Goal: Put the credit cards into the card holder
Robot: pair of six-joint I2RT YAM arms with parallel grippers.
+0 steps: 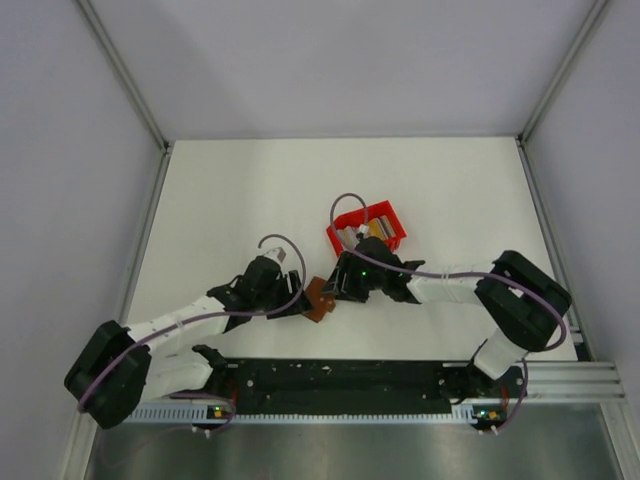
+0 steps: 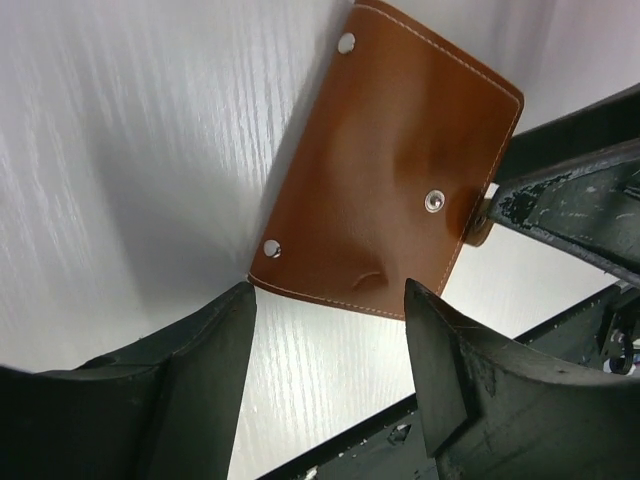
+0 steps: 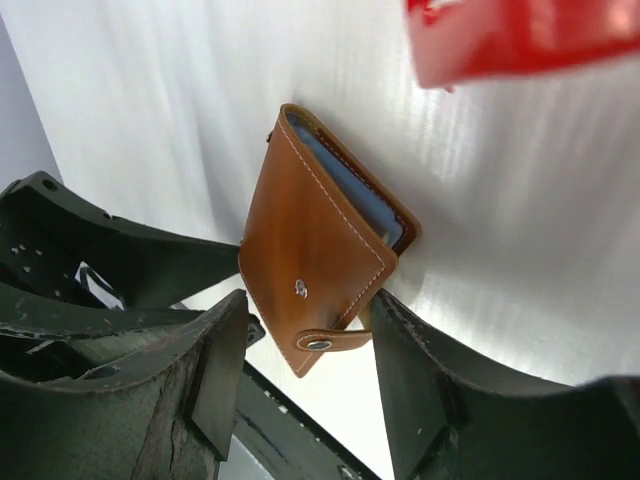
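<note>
A brown leather card holder (image 1: pixel 320 298) (image 3: pixel 305 240) lies at the front middle of the table, a light blue lining showing at its edge in the right wrist view. My left gripper (image 1: pixel 296 298) stands open at its left end. My right gripper (image 1: pixel 342 284) is open over the holder's other side, its fingers close against it. The red basket (image 1: pixel 388 210) (image 3: pixel 520 30) behind holds several cards, seen small in the top view.
The white table (image 1: pixel 220 180) is clear at the back and both sides. A dark rail runs along the front edge.
</note>
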